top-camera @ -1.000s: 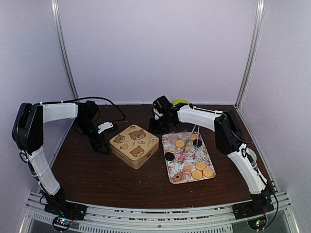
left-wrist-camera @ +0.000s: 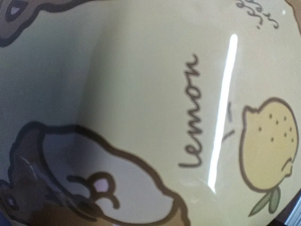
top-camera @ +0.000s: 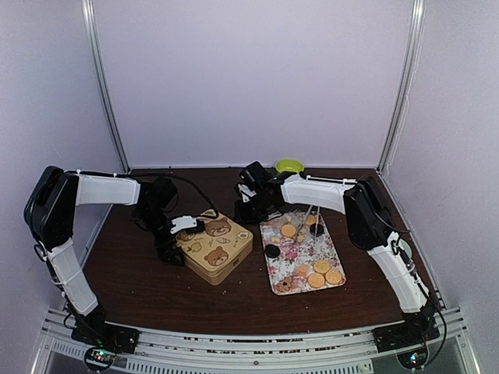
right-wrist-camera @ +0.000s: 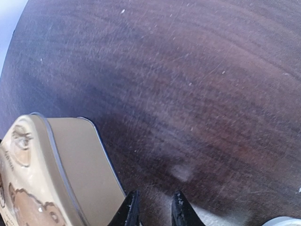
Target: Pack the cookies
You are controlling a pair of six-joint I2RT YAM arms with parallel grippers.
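Note:
A closed cookie tin (top-camera: 226, 249) with bears printed on its lid stands left of the table's middle. My left gripper (top-camera: 173, 253) is open at the tin's left edge, dark against the table. The printed lid (left-wrist-camera: 141, 94) fills the left wrist view, where no fingers show. At the tin's back right side, my right gripper stands part open with nothing between its fingers; the tin's side wall (right-wrist-camera: 89, 165) is just left of them. Yellow cookies (top-camera: 322, 267) and black cookies (top-camera: 272, 251) lie on a flowered tray (top-camera: 294, 265) to the right.
Tongs (top-camera: 316, 222) rest over the tray's back part. A green bowl (top-camera: 289, 166) sits at the back edge behind my right arm. Bare table (top-camera: 179, 304) stretches along the front, and a narrow gap separates tin and tray.
My left gripper has come right and forward against the tin. The tin has shifted slightly toward the front. The right gripper has moved a little left; the tray stays put.

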